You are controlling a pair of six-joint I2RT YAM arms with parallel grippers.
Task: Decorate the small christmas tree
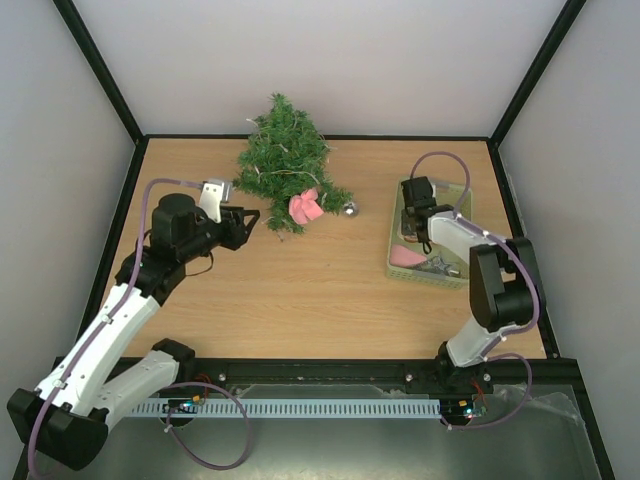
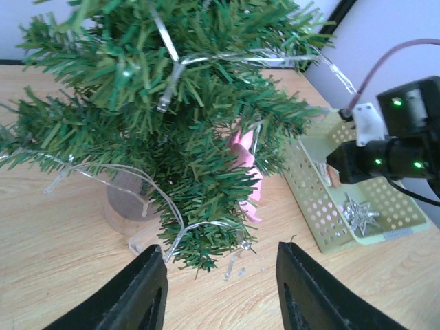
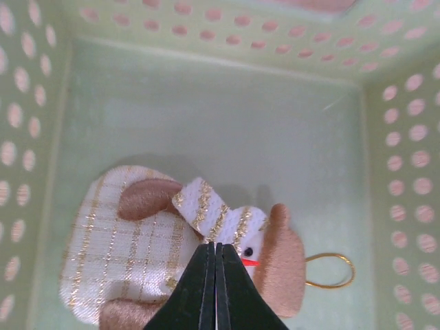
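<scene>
The small green tree (image 1: 285,160) stands at the back centre, strung with clear wire lights, with a pink bow (image 1: 305,205) and a silver bauble (image 1: 350,208). My left gripper is at its left front, fingers apart, with bare tabletop visible between them. My right gripper is shut inside the green basket (image 1: 395,272), its tips over a plush ornament (image 3: 124,247) with plaid white body, brown limbs and a gold loop; nothing shows between them.
A pink item (image 1: 406,256) and a silver star (image 2: 359,214) also lie in the basket. The front middle of the table (image 1: 290,310) is clear.
</scene>
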